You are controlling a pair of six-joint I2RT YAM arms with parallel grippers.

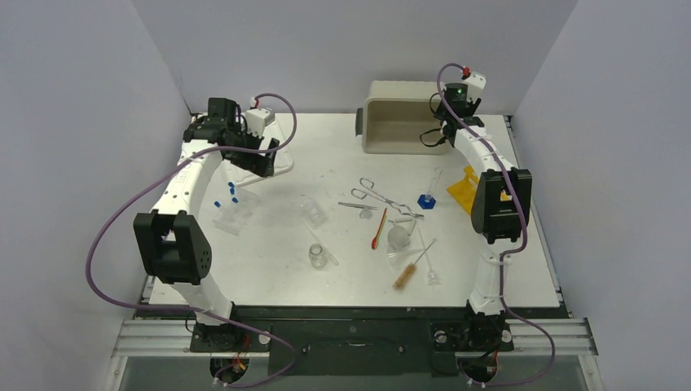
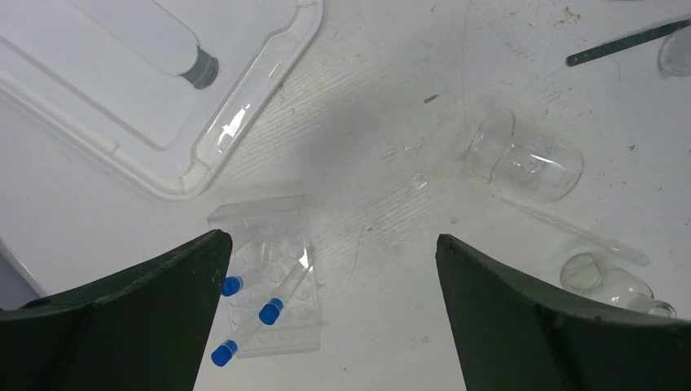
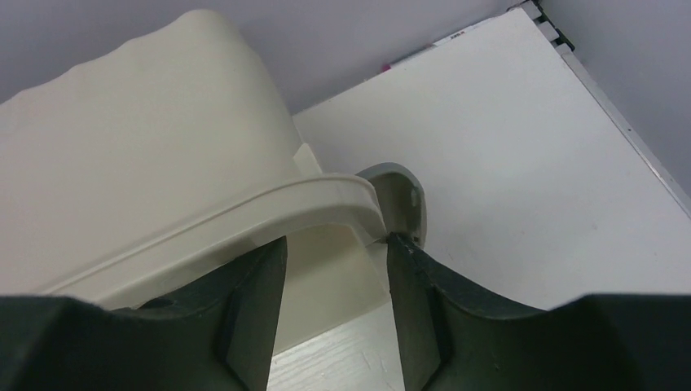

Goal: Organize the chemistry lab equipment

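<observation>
A beige bin (image 1: 401,151) lies on its side at the back of the table, its opening facing front. My right gripper is at the bin's right end, fingers apart, with the bin's rim corner (image 3: 358,198) and grey handle (image 3: 411,195) just beyond them; whether they touch cannot be told. Over the left of the table, my left gripper is open and empty. Below it show a clear rack (image 2: 281,338) with blue-capped tubes (image 2: 271,311), a tipped beaker (image 2: 534,167) and a white tray (image 2: 175,183).
Metal tongs (image 1: 383,197), a blue-based cylinder (image 1: 426,202), a brush (image 1: 405,276), a glass bottle (image 1: 317,257) and a red-and-yellow stick (image 1: 379,230) lie mid-table. A yellow object (image 1: 464,194) is partly under the right arm. The front-left table is clear.
</observation>
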